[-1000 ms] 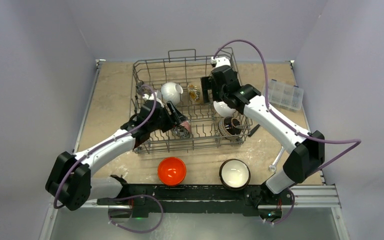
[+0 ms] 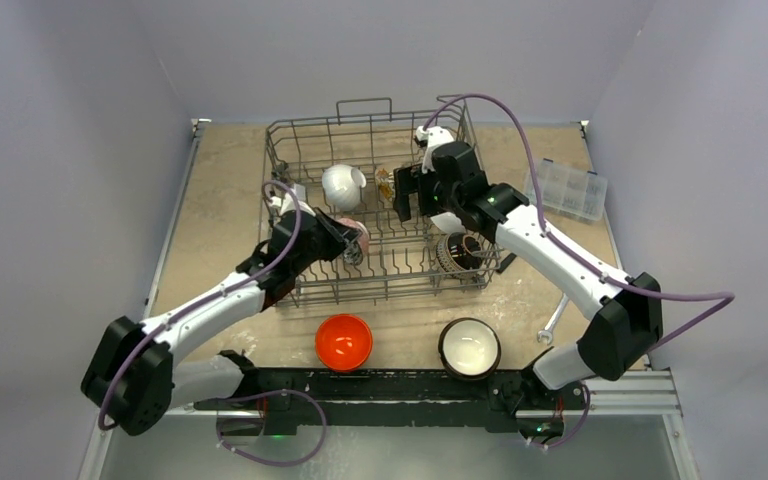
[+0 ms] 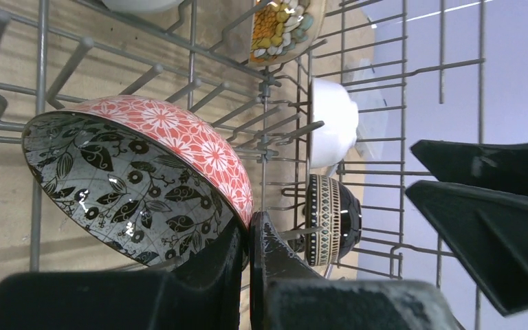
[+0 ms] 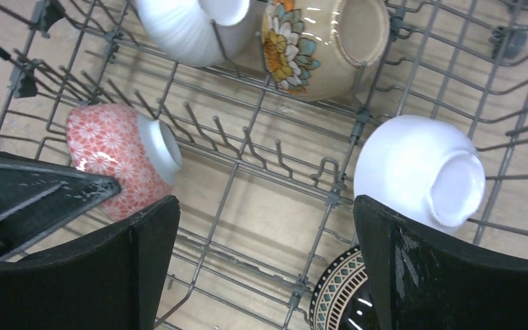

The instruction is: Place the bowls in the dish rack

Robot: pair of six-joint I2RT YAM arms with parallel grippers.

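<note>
A red-and-white flowered bowl (image 3: pixel 179 134) with a dark leaf pattern inside is tilted over the dish rack (image 2: pixel 385 290). My left gripper is shut on its rim. In the right wrist view the same bowl (image 4: pixel 113 151) shows its outer side and white foot. My right gripper stands open above the rack, nothing between its fingers. Standing in the rack are a white bowl (image 2: pixel 342 187), a flower-painted beige bowl (image 4: pixel 316 51), a second white bowl (image 4: pixel 412 168) and a black patterned bowl (image 2: pixel 458 254).
An orange bowl (image 2: pixel 344 342) and a dark-rimmed white bowl (image 2: pixel 470 349) sit in front of the rack. At the right lie a wrench (image 2: pixel 552 320) and a clear plastic box (image 2: pixel 570 190). Upright rack tines (image 3: pixel 247 124) stand close behind the held bowl.
My left gripper has closed on the flowered bowl's rim, and the bowl has been shifted left. The right gripper has moved slightly left, still open.
</note>
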